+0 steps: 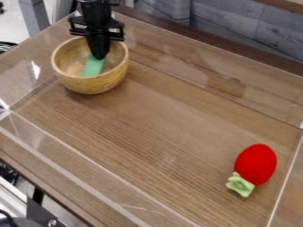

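A wooden bowl (73, 82) sits at the upper left of the table with a green object (94, 66) inside it. My dark gripper (109, 50) reaches down from the top edge to the bowl's back part, just over the green object. Its fingertips are small and dark here, so whether they touch anything is hard to make out.
A red object (256, 165) with a pale green end lies at the lower right. The middle of the wooden table (178, 124) is clear.
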